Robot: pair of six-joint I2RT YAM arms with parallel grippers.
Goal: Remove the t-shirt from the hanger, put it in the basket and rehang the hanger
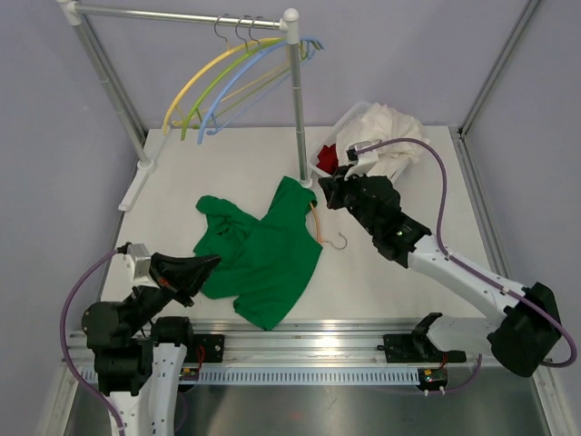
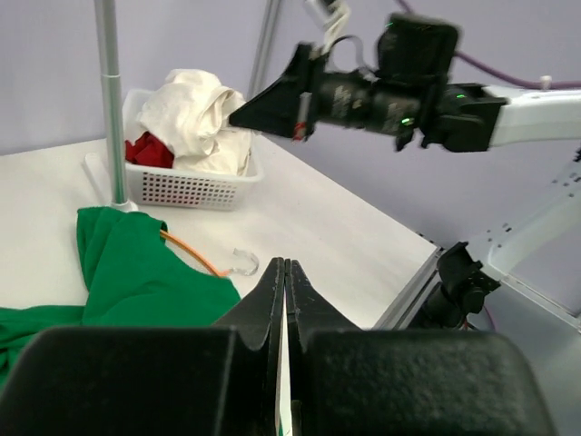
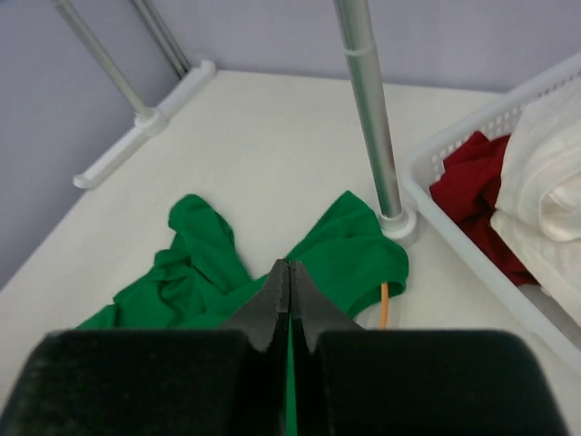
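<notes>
The green t-shirt (image 1: 268,250) lies spread and creased on the table in the top view. From its right side sticks out part of an orange hanger (image 1: 316,222), its hook (image 1: 338,242) bare on the table; the rest is hidden under the cloth. My left gripper (image 1: 218,260) is over the shirt's left part, shut, and nothing shows between its fingers. To the right of the shirt and apart from it, my right gripper (image 1: 329,202) is shut too, with nothing visible between its fingers.
A rack with a silver metal bar (image 1: 163,14) stands at the back, carrying yellow, green and blue hangers (image 1: 238,82). Behind my right gripper, a white basket (image 2: 186,188) holds a white cloth (image 1: 390,132) and a red cloth (image 1: 328,159). The table's right side is clear.
</notes>
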